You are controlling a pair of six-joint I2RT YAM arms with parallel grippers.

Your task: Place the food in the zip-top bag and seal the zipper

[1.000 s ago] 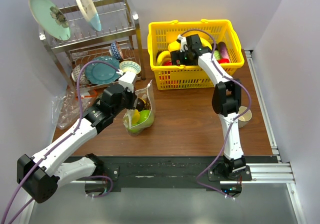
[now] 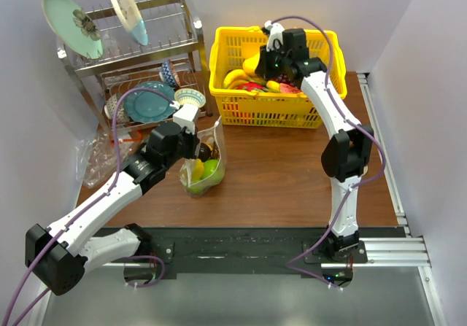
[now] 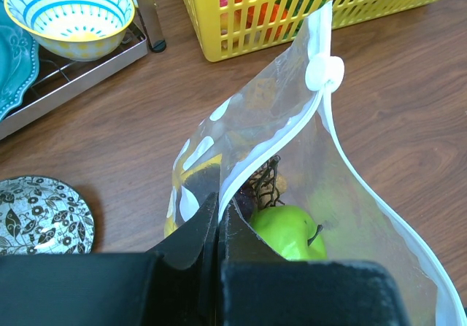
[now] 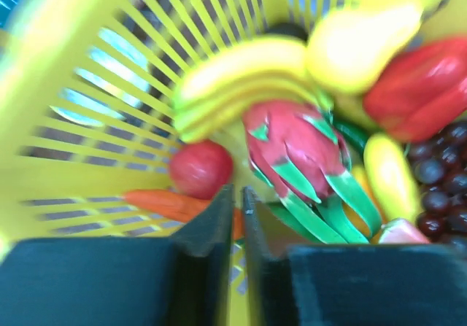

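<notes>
The clear zip top bag stands open on the table, its white zipper edge pinched by my left gripper, which is shut on it. Inside the bag sit a green apple, something dark and a yellow item. My right gripper is shut with nothing between its fingers, above the food in the yellow basket. The dragon fruit, pink with green leaf tips, lies in the basket beyond the fingertips, apart from them.
Around the dragon fruit lie bananas, a red round fruit, a carrot, a pear, a red pepper and dark grapes. A dish rack stands at the back left. The table's middle is bare.
The fingers of my right gripper closed at the dragon fruit in the yellow basket but did not get hold of it. My right gripper has risen away empty. The basket has shifted slightly left. The left arm and bag have stayed put.
</notes>
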